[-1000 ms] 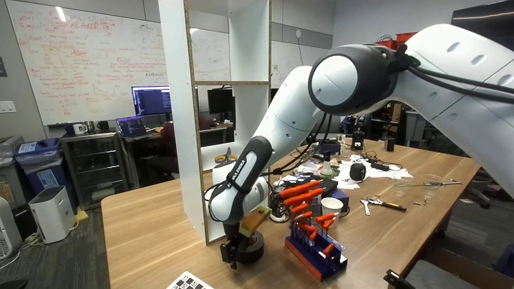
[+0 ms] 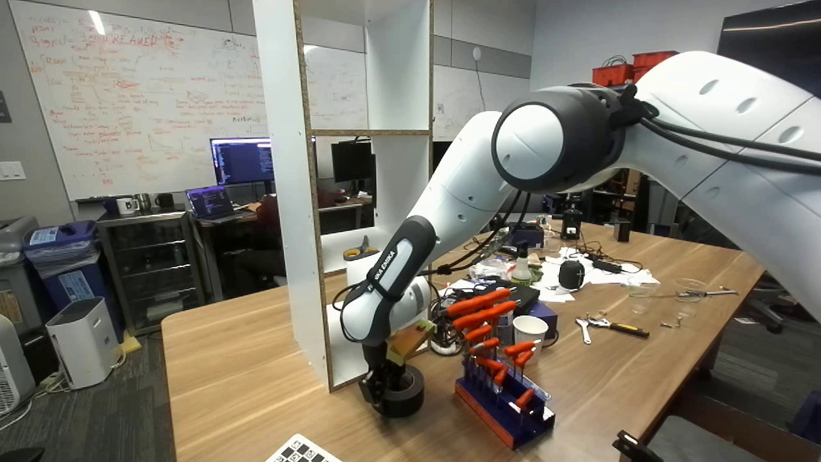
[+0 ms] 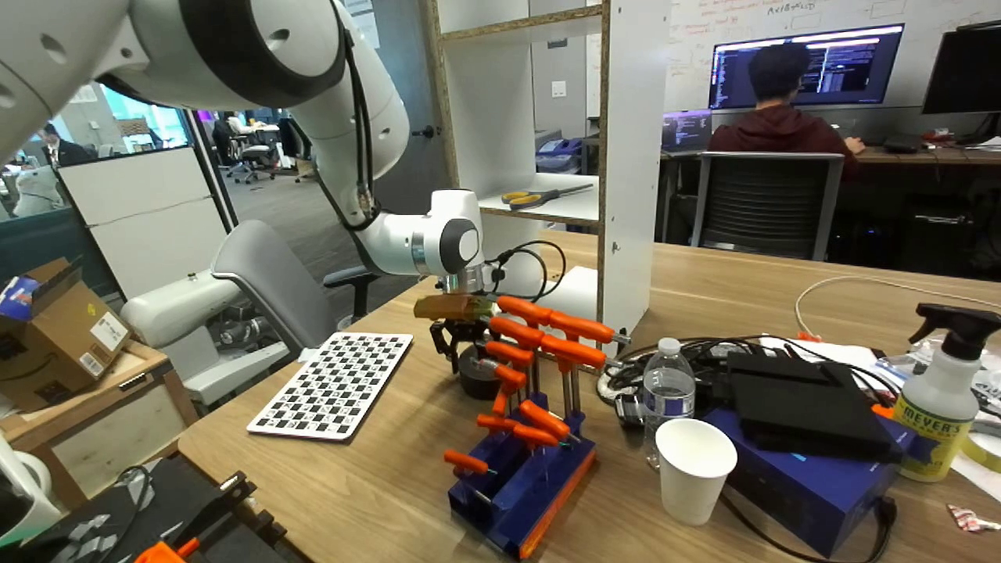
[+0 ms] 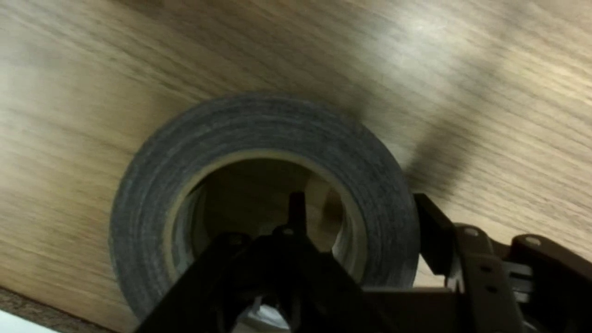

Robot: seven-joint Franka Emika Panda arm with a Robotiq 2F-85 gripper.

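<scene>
A roll of dark grey tape lies flat on the wooden table, at the foot of the white shelf. In the wrist view my gripper straddles the roll's wall. One dark finger reaches into the hole; the other sits at the outer right side, against or very near the tape. A gap shows between the inner finger and the wall, so the fingers stand part open. Exterior view 1 has the gripper low over the roll. From the second exterior view, tool handles partly cover both.
Close beside the roll stands a blue rack of orange-handled hex keys. A checkered board lies on the other side. Scissors rest on a shelf board. Past the rack are a paper cup, a bottle and cables.
My gripper has shifted slightly right in exterior view 1, from the roll's left side to over it. The arm's elbow has dropped a little. The roll looks nearly unmoved.
</scene>
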